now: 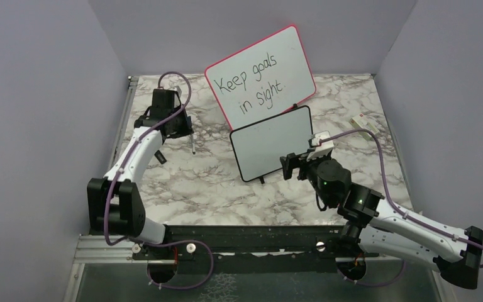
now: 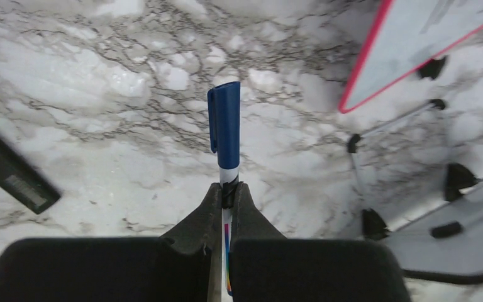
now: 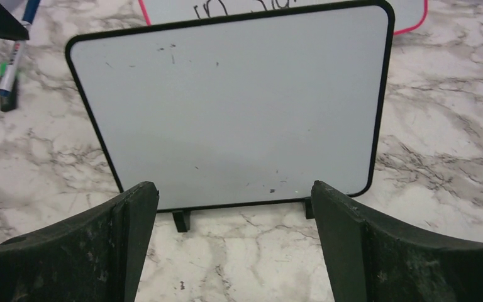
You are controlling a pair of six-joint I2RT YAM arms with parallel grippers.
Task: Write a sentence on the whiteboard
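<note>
A capped marker (image 2: 228, 126), blue cap and white barrel, is pinched at its barrel by my left gripper. The left wrist view shows it raised off the marble, cap end pointing away. Part of the barrel is hidden behind the fingers. The black-framed whiteboard (image 1: 273, 143) stands tilted on small feet and bears no writing, only small specks in the right wrist view. Behind it leans a pink-framed board (image 1: 261, 75) reading "Keep goals in sight". My right gripper is open and empty, in front of the blank board's lower edge.
A black object with a green end (image 2: 16, 173) lies on the marble at the left. On the right side rests a small green and white box (image 1: 365, 126). The marble table (image 1: 195, 195) is bare in front of the blank board.
</note>
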